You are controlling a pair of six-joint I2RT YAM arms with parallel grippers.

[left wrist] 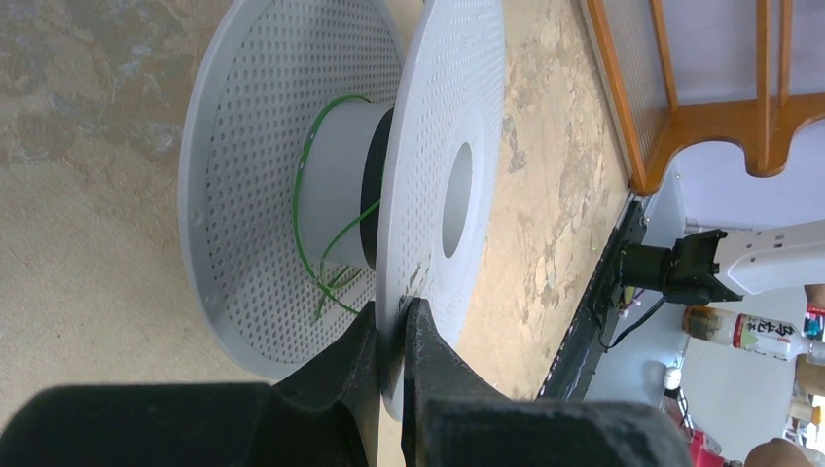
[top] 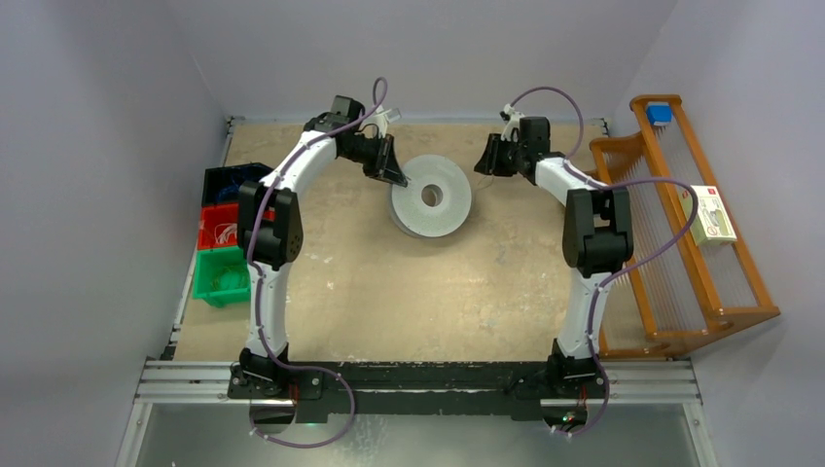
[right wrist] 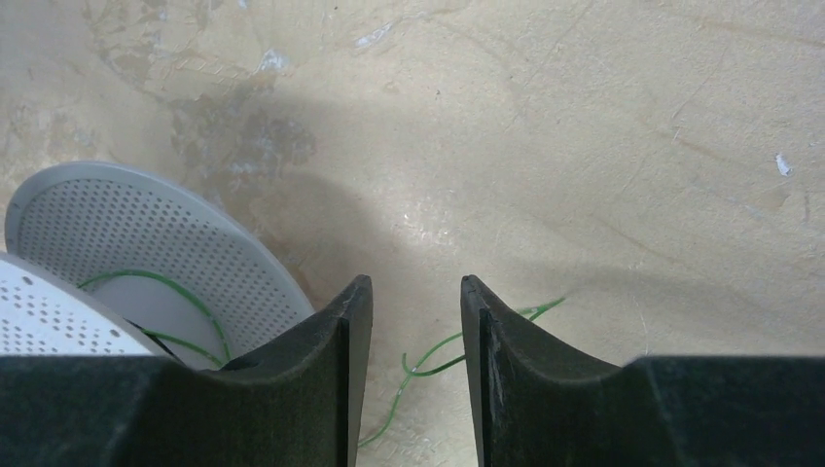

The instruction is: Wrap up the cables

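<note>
A grey-white spool (top: 450,199) with two perforated flanges stands near the middle of the table. My left gripper is shut on the rim of its upper flange. A thin green cable (left wrist: 297,190) loops loosely around the spool's core in the left wrist view. To the right of the spool, my right gripper (top: 486,172) is open, its fingertips (right wrist: 360,292) spread apart. Outside the flanges, the cable's free end (right wrist: 428,366) curls between and behind the right fingers in the right wrist view, not pinched by them.
Black, red and green bins (top: 222,282) with cables line the table's left edge. On the right a wooden rack (top: 671,341) holds a white-green box (top: 710,214) and a blue item (top: 659,114). The front of the table is clear.
</note>
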